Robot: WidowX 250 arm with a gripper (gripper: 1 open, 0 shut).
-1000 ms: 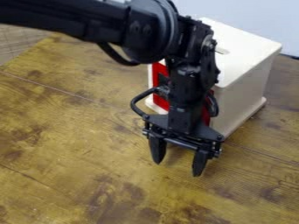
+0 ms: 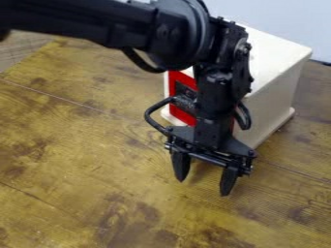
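My black gripper (image 2: 203,176) hangs low over the wooden floor, its two fingers pointing down and spread apart with bare wood visible between them. Just behind it stands a white box (image 2: 269,95) with a red panel (image 2: 181,87) on its near face, largely hidden by my arm and wrist. Whether the fingertips touch the wood is hard to tell.
The wooden surface (image 2: 77,174) is clear to the left and in front. A pale wall (image 2: 304,24) rises behind the box at the upper right.
The arm and gripper have shifted slightly to the right. The fingers remain spread.
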